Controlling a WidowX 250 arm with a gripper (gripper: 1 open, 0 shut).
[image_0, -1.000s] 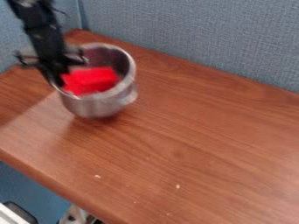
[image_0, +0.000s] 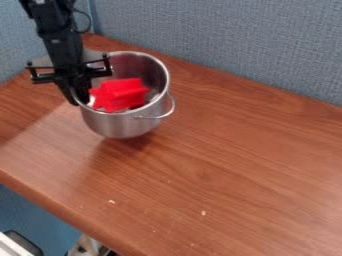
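Note:
A steel pot (image_0: 134, 122) with side handles is held by my gripper just above the wooden table toward the left. Red objects (image_0: 118, 92) lie inside it, piled against its left side. My black gripper (image_0: 80, 94) is at the pot's left rim, its fingertips low and partly hidden by the rim and contents. It looks shut on the pot's thin rim; I cannot make out anything else between its fingers.
The wooden table (image_0: 241, 170) is clear to the right and in front. Blue-grey padded walls (image_0: 227, 40) stand behind and to the left. The table's front-left edge runs near some equipment below.
Since a second ago my gripper and the pot have moved to the right.

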